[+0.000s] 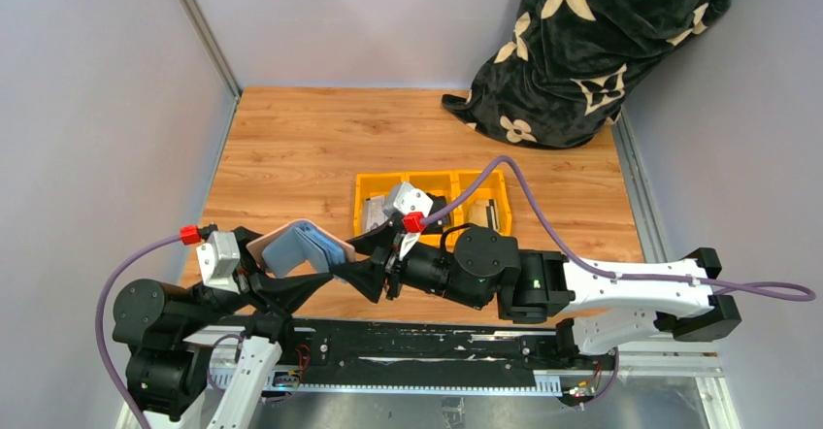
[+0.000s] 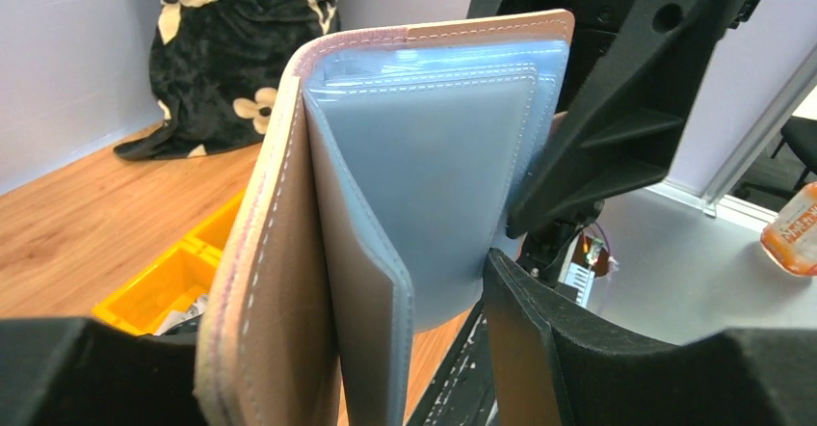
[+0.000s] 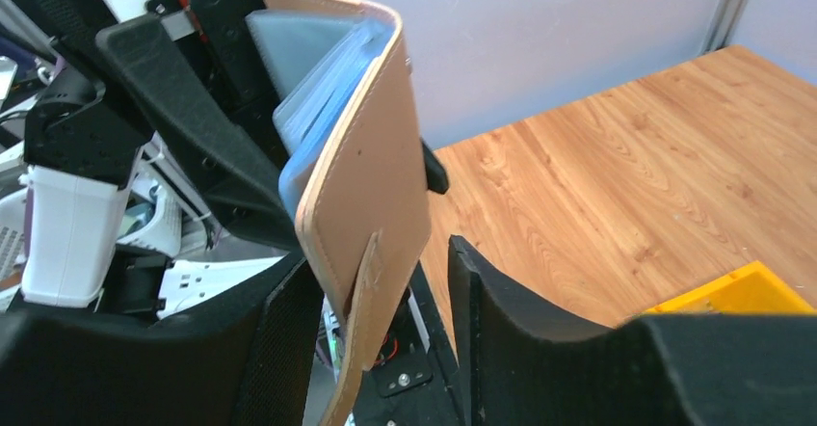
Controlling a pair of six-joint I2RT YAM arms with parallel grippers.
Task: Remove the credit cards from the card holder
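The tan card holder (image 1: 346,248), with its light blue clear sleeves (image 2: 424,146), hangs spread open above the front left of the table. My left gripper (image 1: 291,260) is shut on its left side. At the right side of the holder, my right gripper (image 1: 349,260) stands part open. Its dark fingers (image 3: 472,325) lie either side of the tan cover's lower flap in the right wrist view, with a gap on the right. Layered sleeve edges (image 3: 323,98) show there. I cannot tell whether cards are inside the sleeves.
A yellow divided tray (image 1: 383,179) holding small items sits mid-table, partly under my right arm. Dark flowered cloth (image 1: 573,70) covers the back right. Bare wood (image 1: 320,138) lies at the back left.
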